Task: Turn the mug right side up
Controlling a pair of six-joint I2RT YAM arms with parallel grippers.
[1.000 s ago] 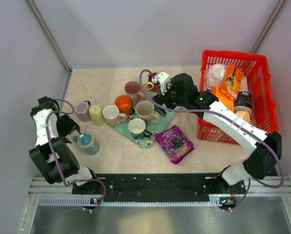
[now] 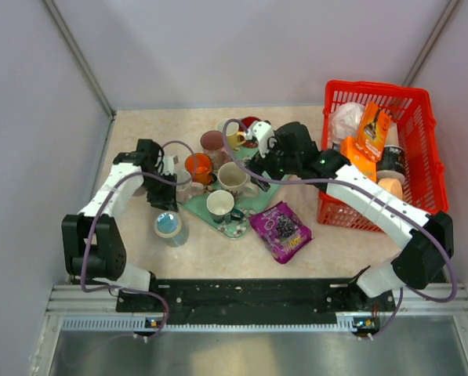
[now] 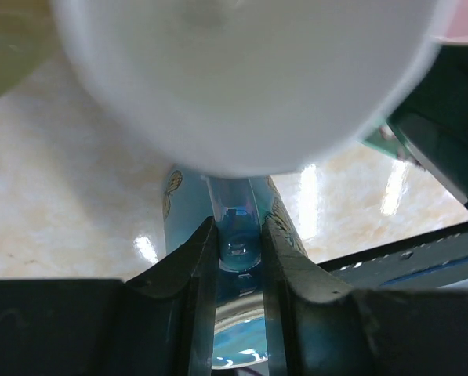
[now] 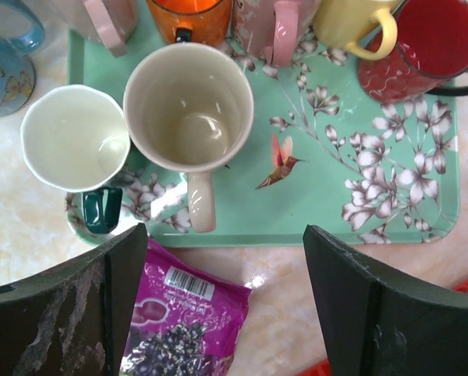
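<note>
A light blue mug (image 2: pixel 173 233) with a butterfly print is at the front left of the table, left of the tray. My left gripper is shut on its blue handle, seen close up in the left wrist view; part of the mug is hidden behind the fingers. My right gripper stands part open above the tray's front edge, with nothing seen between its fingers.
A green tray (image 4: pixel 390 219) holds several mugs. A purple bag (image 2: pixel 281 233) lies before it, and a red basket (image 2: pixel 418 149) full of items stands on the right. Bare table shows at the front middle.
My left arm has swung right and the blue mug has moved right with it, towards the tray. The right arm looks almost unchanged.
</note>
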